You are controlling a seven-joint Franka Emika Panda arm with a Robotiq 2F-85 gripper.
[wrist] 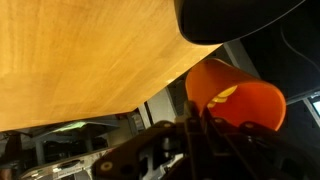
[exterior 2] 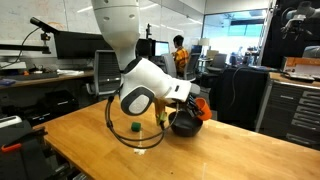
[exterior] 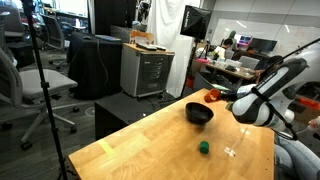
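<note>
An orange cup (wrist: 238, 92) shows at the right of the wrist view, its mouth partly visible with something yellow inside. My gripper is shut on the cup's rim, though its dark fingers blend together there. Part of a black bowl (wrist: 235, 18) shows above the cup in that view. In exterior view 1 the cup (exterior: 211, 95) is just behind and to the right of the bowl (exterior: 199, 113). Exterior view 2 has the cup (exterior 2: 203, 108) at the bowl's right side, partly hidden by my gripper (exterior 2: 191, 101).
A small green object (exterior: 204, 147) stands on the wooden table (exterior: 145, 148) in front of the bowl. The table's left part in exterior view 1 is clear. A black case (exterior: 120, 113) sits beside the table's far edge.
</note>
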